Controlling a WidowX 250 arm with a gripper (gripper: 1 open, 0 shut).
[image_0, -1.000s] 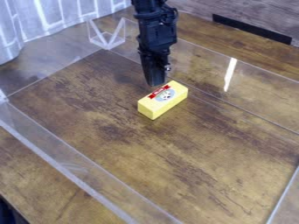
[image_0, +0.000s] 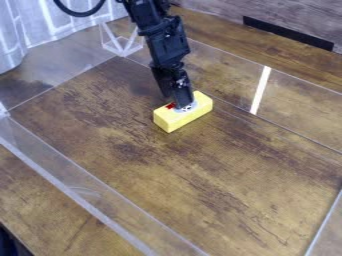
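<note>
A yellow rectangular block (image_0: 178, 119) with a red and white label lies on the brown wooden surface near the middle. My black gripper (image_0: 175, 99) hangs right over it from the top of the view, its tips low at the block's upper face and hiding much of the label. Whether the fingers touch or straddle the block is hard to tell.
Clear plastic walls or strips edge the wooden surface (image_0: 107, 170) at left and right. A translucent sheet (image_0: 34, 25) stands at the top left, with a white object behind the arm. The surface around the block is otherwise clear.
The gripper has come down from above the block onto it, covering more of the label. The arm's upper part has shifted left. The block has stayed about in place.
</note>
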